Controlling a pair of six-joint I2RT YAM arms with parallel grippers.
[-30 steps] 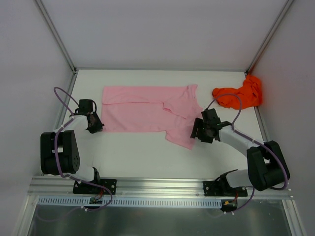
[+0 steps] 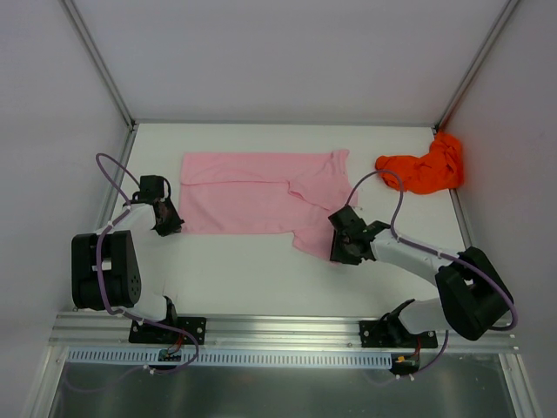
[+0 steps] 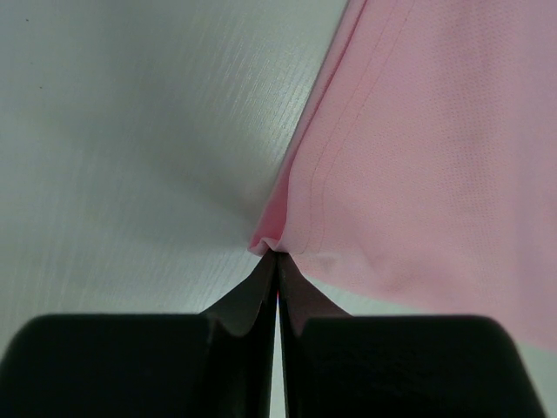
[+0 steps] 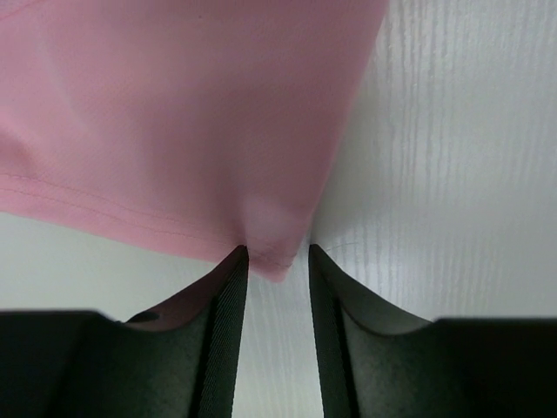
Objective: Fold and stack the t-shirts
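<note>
A pink t-shirt lies partly folded on the white table, its sleeve spread toward the front right. At the shirt's near left corner, my left gripper is shut, its tips pinching the hem of the pink cloth. My right gripper is partly open at the sleeve's corner. The tip of the pink sleeve lies between its fingers, which stand apart on either side of it. An orange t-shirt lies crumpled at the back right.
The white table is bare in front of the pink shirt. Grey walls close off the back and sides, and the orange cloth rests against the right wall.
My right gripper has moved left and toward the front, from beside the sleeve to over its corner. The left arm and the shirt have stayed in place.
</note>
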